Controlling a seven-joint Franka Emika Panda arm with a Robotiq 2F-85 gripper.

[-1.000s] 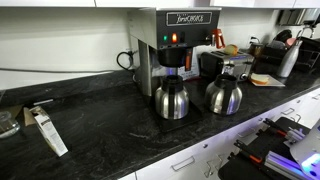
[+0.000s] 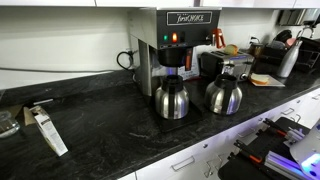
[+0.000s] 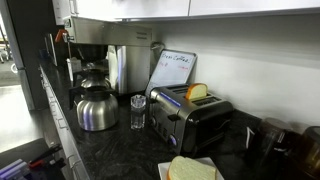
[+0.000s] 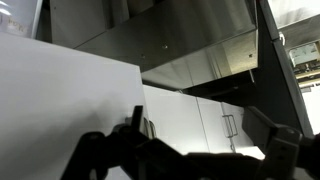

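In the wrist view my gripper stands open, its dark fingers wide apart with nothing between them. Beyond it are white cabinet fronts [image 4: 175,110] and a metal surface. One steel carafe [image 2: 172,100] is in the coffee maker [image 2: 180,28]; a second carafe [image 2: 223,96] stands to its right on the counter. A silver and black toaster [image 3: 190,120] has a bread slice [image 3: 197,91] sticking out of its top. More bread [image 3: 190,168] lies on a white plate [image 3: 163,168] in front of the toaster. Neither exterior view clearly shows the gripper.
A clear glass [image 3: 138,111] stands between the carafes and toaster. A small whiteboard [image 3: 172,68] leans at the wall. At the counter's left lie an open box [image 2: 46,131] and a glass container [image 2: 8,124]; the dark counter [image 2: 100,125] between there and the coffee maker is clear.
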